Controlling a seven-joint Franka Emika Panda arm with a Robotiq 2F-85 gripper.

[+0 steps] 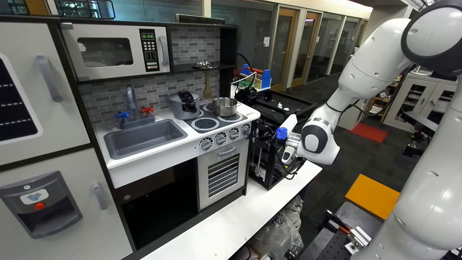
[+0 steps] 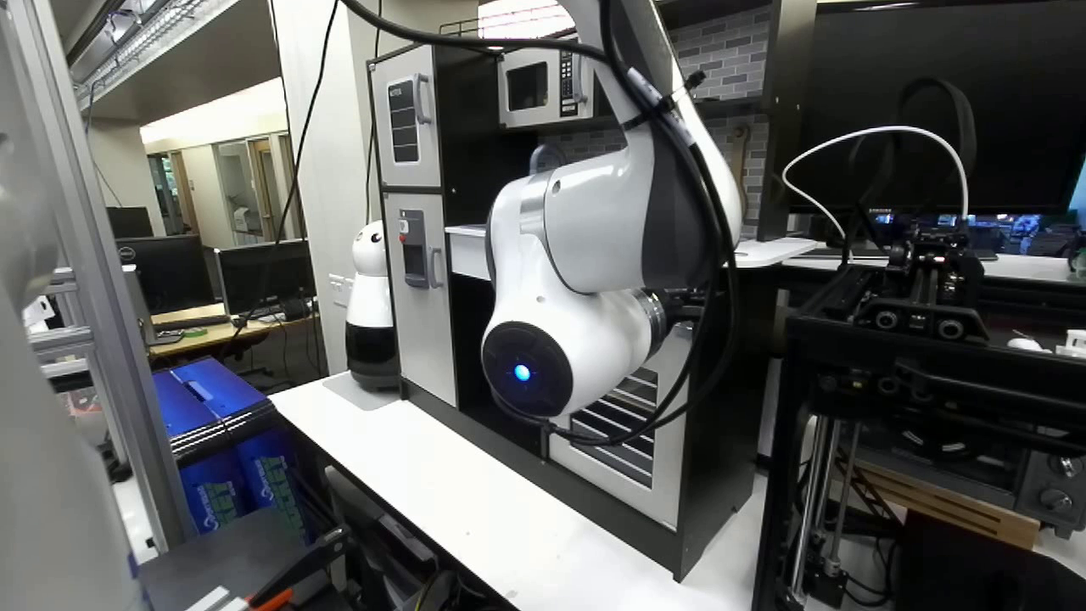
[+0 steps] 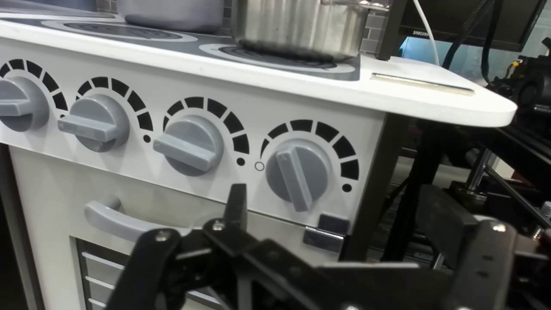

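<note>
In the wrist view my gripper stands open, its black fingers wide apart with nothing between them. Ahead of it is the toy stove's rightmost grey knob, its ridge tilted close to upright. The neighbouring knob and the others to its left have ridges lying nearer to level. A steel pot rests on the front right burner, and a grey pot stands behind to its left. Below the knobs is the oven door handle. In exterior view 2 the arm hides the knobs.
A black-framed machine stands close to the stove's right side. The white countertop corner juts out above my right finger. Left of the stove are the sink and an open dark space below it. The white table in front is clear.
</note>
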